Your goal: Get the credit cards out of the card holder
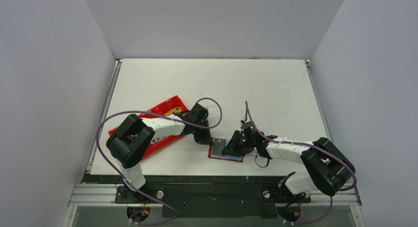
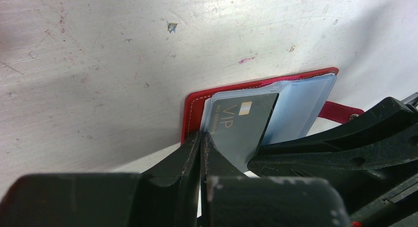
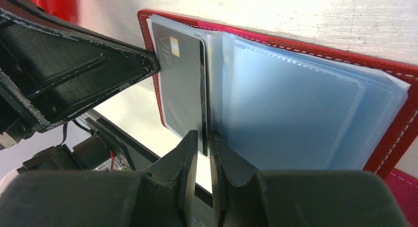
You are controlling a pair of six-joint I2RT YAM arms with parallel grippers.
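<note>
The red card holder (image 1: 226,158) lies spread flat on the table, its clear sleeves (image 3: 296,98) facing up. A dark grey VIP card (image 3: 178,74) sits in the left sleeve, its inner edge along the sleeve's opening near the fold. In the right wrist view my right gripper is shut, its tips at that card edge, with the edge between them. My left gripper is shut too, tips against the holder's left margin beside the card, and I see nothing between its fingers.
A red box (image 1: 167,106) with things inside stands to the left, under my left arm. The holder's strap with a snap (image 2: 345,112) sticks out on its right. Behind the holder the white table (image 1: 236,84) is clear.
</note>
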